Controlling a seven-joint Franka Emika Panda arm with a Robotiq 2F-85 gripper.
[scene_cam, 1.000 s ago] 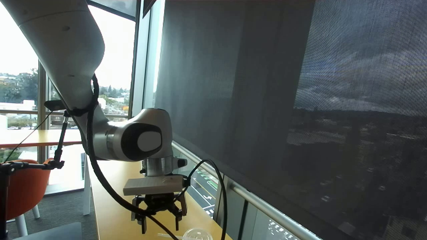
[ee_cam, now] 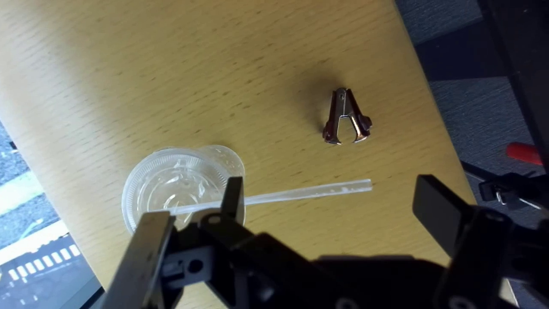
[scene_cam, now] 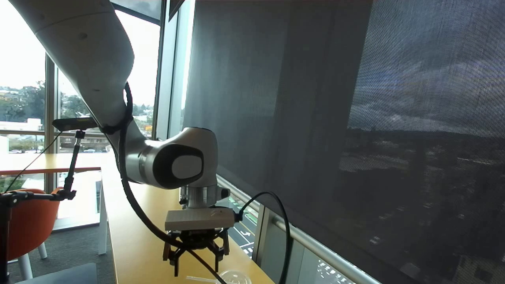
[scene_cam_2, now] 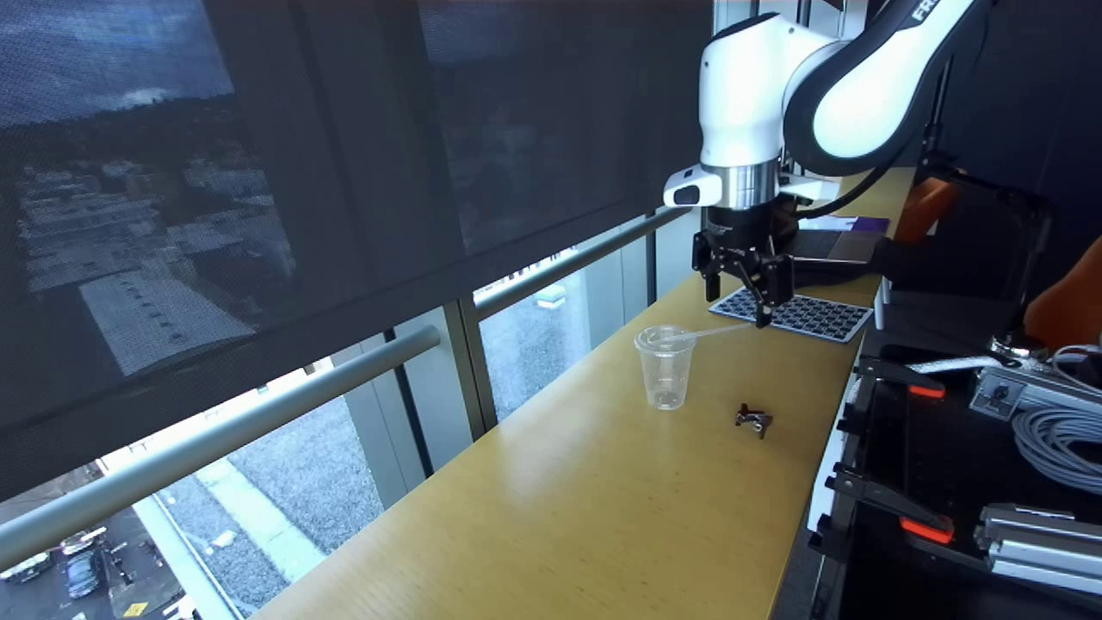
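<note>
A clear plastic cup stands upright on the table, near its window side. A clear straw reaches across the cup's mouth and sticks out sideways past the rim. In the wrist view, my gripper is open, its fingers wide apart with nothing held. The left finger overlaps the cup's edge and part of the straw there, while the straw's free end lies between the two fingers. Exterior view 2 puts the gripper above the table, behind the cup and to its right. A dark red and metal staple remover lies apart from the cup.
A patterned grey panel and a laptop lie farther back on the table. The window rail runs along one side, with clamps on the other. The table's front stretch is bare.
In exterior view 1 the arm and its gripper have shifted right, toward the window side and the cup. The gripper was open before too. The cup appears unmoved.
</note>
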